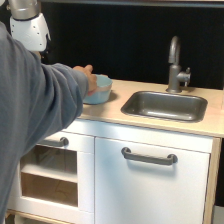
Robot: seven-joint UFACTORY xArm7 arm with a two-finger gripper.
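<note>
At the upper left hangs my white and grey gripper (32, 38). Its fingertips are mostly hidden behind a person's grey sleeve, so whether the gripper is open or shut does not show. A light blue bowl (101, 92) is on the wooden counter left of the sink, away from my gripper. The person's hand (88, 79) reaches to the bowl's left side and covers part of it. Whether the hand grips the bowl is unclear.
The person's sleeved arm (45, 95) fills the left foreground. A sink (165, 104) with a tall dark faucet (176, 68) occupies the counter's right. White cabinet doors (150, 190) with grey handles are below. Bare counter shows around the sink.
</note>
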